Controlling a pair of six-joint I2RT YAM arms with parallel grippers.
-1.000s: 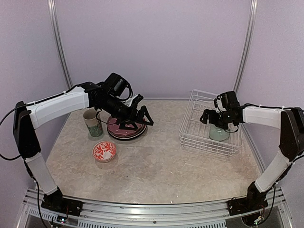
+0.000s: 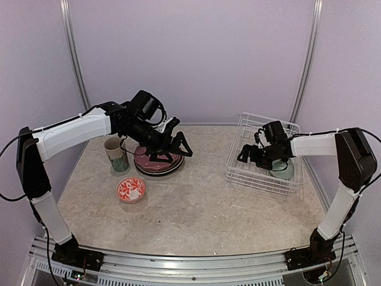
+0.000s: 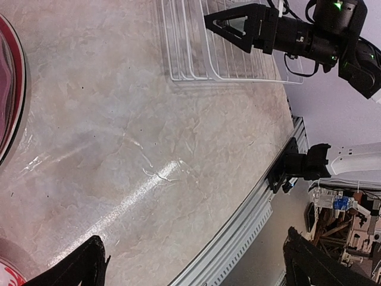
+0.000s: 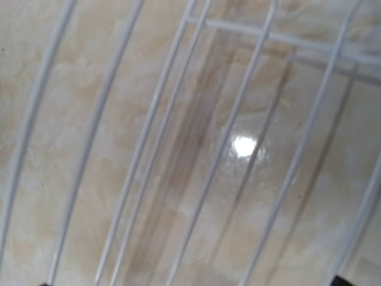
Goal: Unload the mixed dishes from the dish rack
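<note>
In the top view the white wire dish rack [image 2: 262, 186] stands at the right of the counter. A pale green dish [image 2: 284, 171] lies in its front right part, half hidden under my right arm; whether it is a bowl or a cup I cannot tell. My right gripper [image 2: 250, 157] is over the rack's left middle, open and empty, left of that dish. The right wrist view shows only bare rack wires [image 4: 214, 161] below it. Over the stacked plates [image 2: 141, 161] hangs my left gripper [image 2: 172, 154], open with nothing between its fingers.
On the left of the counter, a tall patterned cup [image 2: 116, 155] stands beside the plates. A red-and-white bowl [image 2: 130, 189] sits in front of them. Between these dishes and the rack the counter [image 2: 196, 205] is clear.
My right gripper has shifted left and slightly toward the front inside the rack. The green dish has moved a little to the right and looks more tilted. My left arm is almost still.
</note>
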